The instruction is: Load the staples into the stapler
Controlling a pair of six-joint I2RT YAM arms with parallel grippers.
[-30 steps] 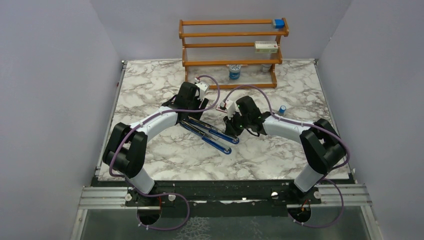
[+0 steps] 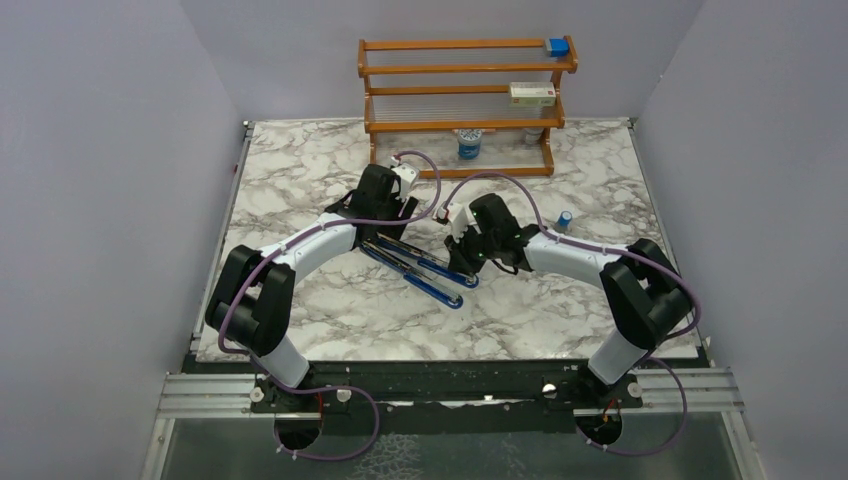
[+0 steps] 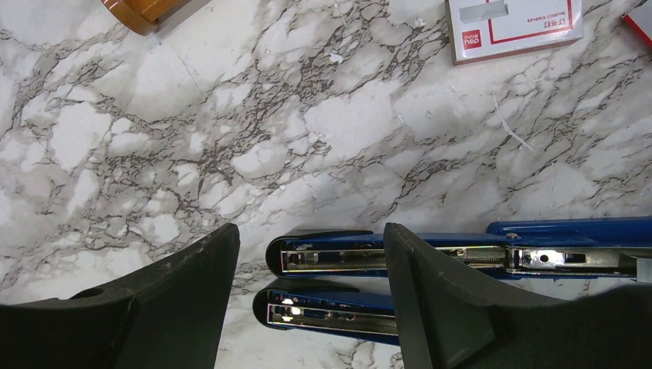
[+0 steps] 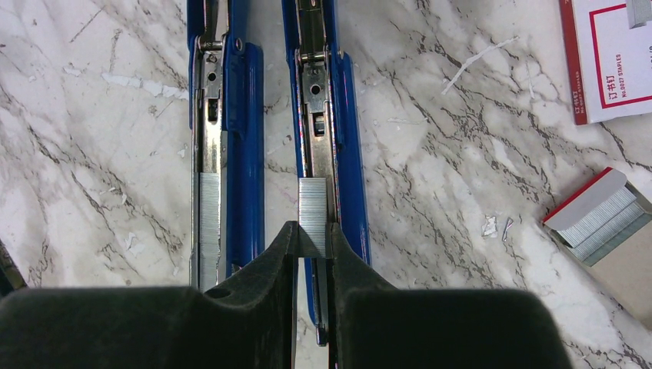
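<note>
Two blue staplers lie open side by side. The right wrist view shows the nearer-to-middle stapler (image 4: 352,154) under my right gripper, which is shut on a silver staple strip (image 4: 313,204). The strip lines up with the metal channel; whether it sits down inside cannot be told. The other stapler (image 4: 244,169) has a row of staples (image 4: 209,207) in its channel. In the left wrist view my left gripper stands part open over the black ends of the upper stapler (image 3: 330,257) and lower stapler (image 3: 330,311), holding nothing visible.
An open staple box (image 4: 623,238) with staples inside lies right of the staplers, near a white-and-red box (image 4: 615,61). A wooden rack (image 2: 465,126) stands at the back. A small blue-capped bottle (image 2: 565,219) is at the right. The front of the table is clear.
My right gripper has shifted slightly left over the stapler. The left arm and the staplers look unmoved.
</note>
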